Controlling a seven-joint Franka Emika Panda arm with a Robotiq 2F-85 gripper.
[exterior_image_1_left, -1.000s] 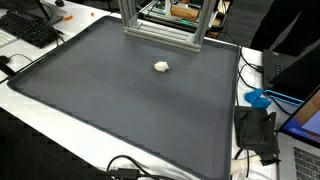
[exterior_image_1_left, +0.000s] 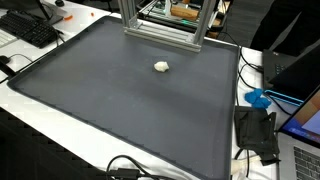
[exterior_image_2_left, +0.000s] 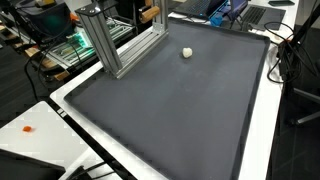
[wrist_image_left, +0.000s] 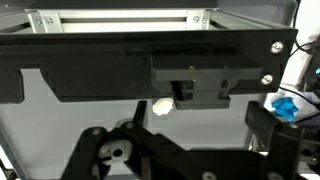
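Observation:
A small whitish lump (exterior_image_1_left: 161, 66) lies on the grey mat, just in front of a silver metal frame (exterior_image_1_left: 165, 38). It shows again as a pale lump (exterior_image_2_left: 187, 52) in exterior view 2, with nothing touching it. From the wrist, a dark bar with a black block (wrist_image_left: 205, 75) at its middle crosses the view, and the lump (wrist_image_left: 162, 106) appears beside that block's lower left. My gripper is open, its two dark fingers wide apart and the black block and the lump visible between them. I cannot make out the gripper in either exterior view.
Most of the grey mat (exterior_image_1_left: 120, 100) is bare. Along its right side lie a blue item (exterior_image_1_left: 257, 98), a black pouch (exterior_image_1_left: 256, 130) and a laptop (exterior_image_1_left: 300, 140). A keyboard (exterior_image_1_left: 28, 28) sits at the far left. Wooden pieces (exterior_image_1_left: 184, 11) show within the frame.

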